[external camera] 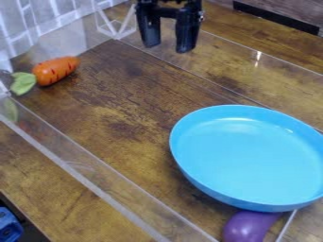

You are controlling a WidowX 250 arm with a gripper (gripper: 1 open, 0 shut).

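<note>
A toy carrot (pixel 55 70) with green leaves lies at the left of the wooden surface, beside the clear plastic wall. My black gripper (pixel 168 34) is at the top centre, open, with nothing between its fingers, well to the right of the carrot. A light blue plate (pixel 247 156) fills the lower right.
A purple eggplant (pixel 247 228) is at the bottom right, just below the plate. Clear plastic edges run along the left and bottom. A small blue object (pixel 6 227) is at the lower left corner. The middle of the surface is clear.
</note>
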